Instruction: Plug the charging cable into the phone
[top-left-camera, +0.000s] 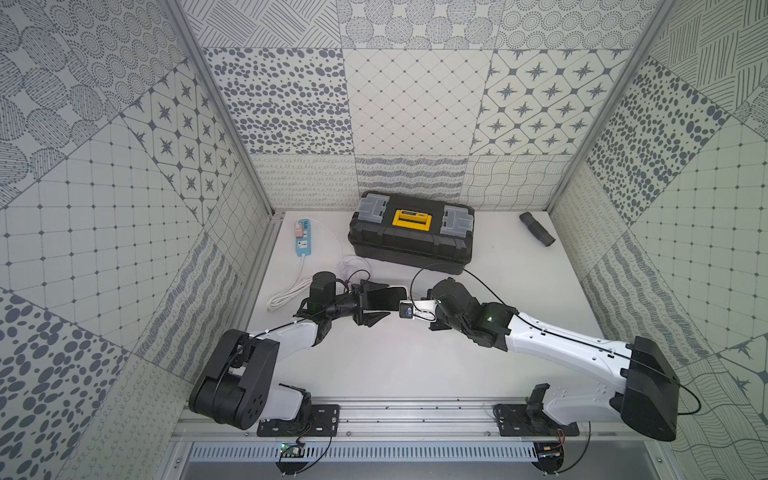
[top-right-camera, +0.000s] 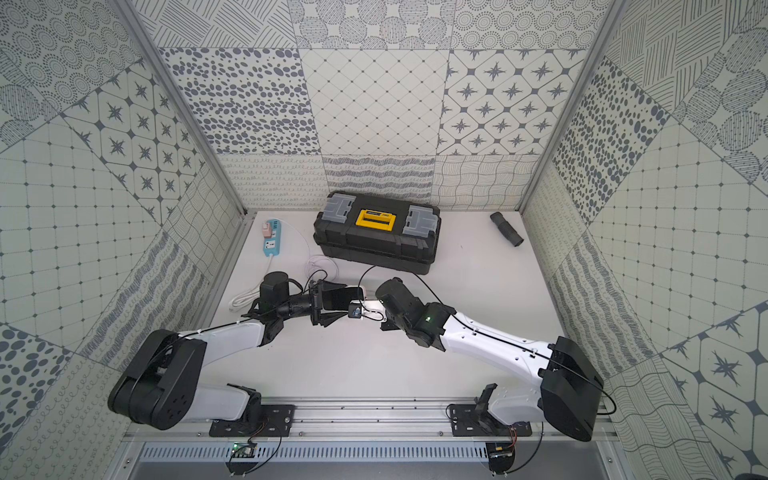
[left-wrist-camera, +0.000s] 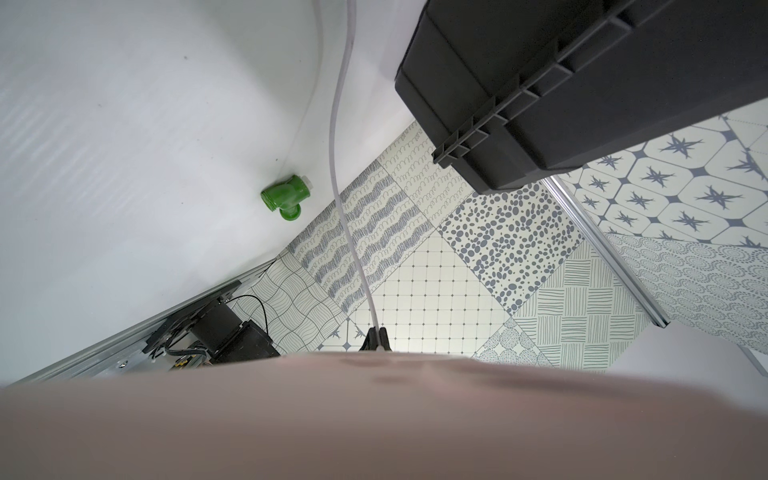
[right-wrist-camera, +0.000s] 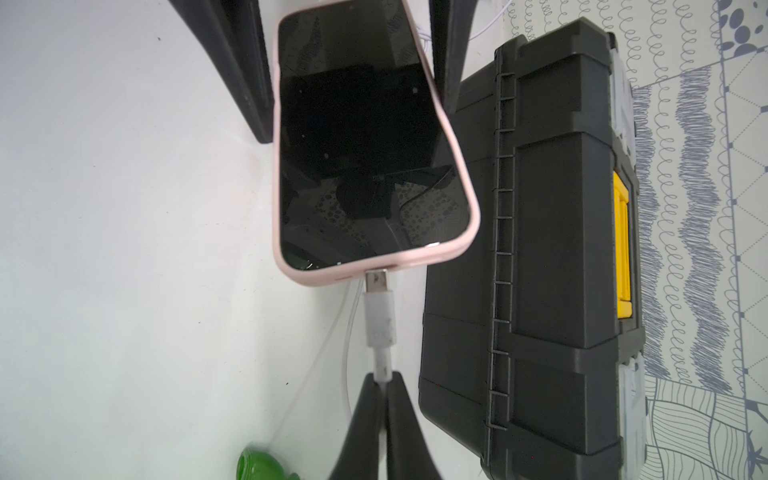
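The phone, in a pink case with a dark screen, is held in the air between the fingers of my left gripper (top-left-camera: 373, 302), which is shut on it; its pink case fills the bottom of the left wrist view, blurred. My right gripper is shut on the white charging cable's plug (right-wrist-camera: 380, 320). The plug's metal tip meets the middle of the phone's bottom edge, at the port; I cannot tell how far it is inserted.
A black toolbox (top-left-camera: 411, 240) with a yellow handle stands at the back. A blue power strip (top-left-camera: 303, 245) lies back left, a black cylindrical object (top-left-camera: 536, 229) back right. A green object (left-wrist-camera: 285, 194) lies on the table. The front table area is clear.
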